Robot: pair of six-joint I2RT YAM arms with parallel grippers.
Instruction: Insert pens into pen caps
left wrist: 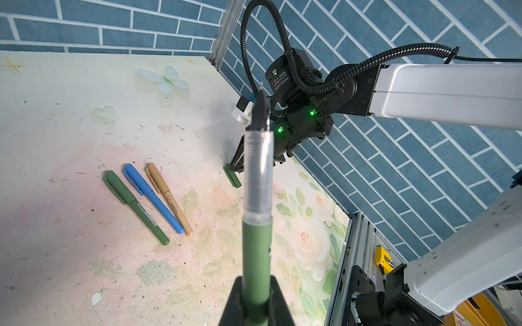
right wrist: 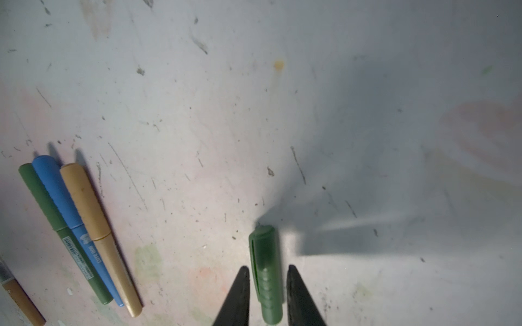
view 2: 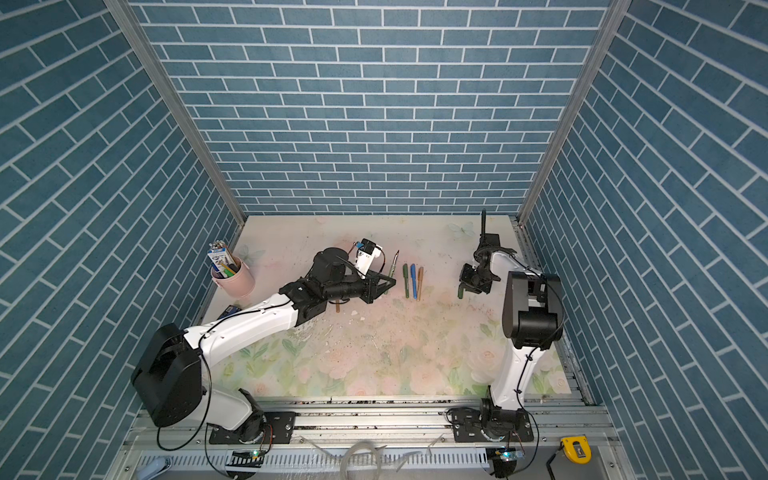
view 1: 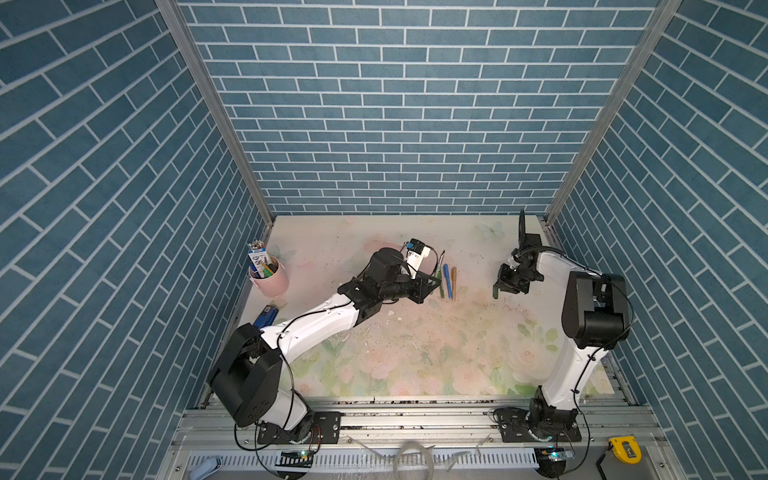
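Observation:
A green pen, pale section and dark tip upward, stands upright in my shut left gripper. My right gripper is low over a green cap (right wrist: 265,247) lying on the table, its fingertips either side of it; whether they grip it is unclear. Left of that cap lie a green pen (right wrist: 76,250), a blue pen (right wrist: 57,184) and a tan pen (right wrist: 84,195), capped and side by side. A brown pen (right wrist: 24,298) shows at the edge of the right wrist view.
A pink cup (view 1: 270,281) of stationery stands at the table's left, with a blue object (view 1: 265,315) before it. The front of the table (view 1: 416,360) is clear.

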